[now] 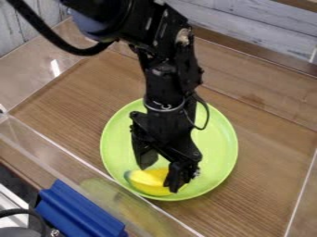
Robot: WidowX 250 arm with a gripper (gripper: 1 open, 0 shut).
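A yellow banana-like object [151, 183] lies on the lower-left part of a green plate [213, 148] in the middle of the camera view. The black gripper [162, 167] is lowered over the plate, its fingers down at the yellow object and partly covering it. Whether the fingers are closed on it is unclear.
A wooden surface [254, 153] surrounds the plate, with clear room to the right. A transparent edge runs along the lower left, with a blue ribbed object [78, 211] beyond it. Pale wooden boards [247, 18] stand at the back.
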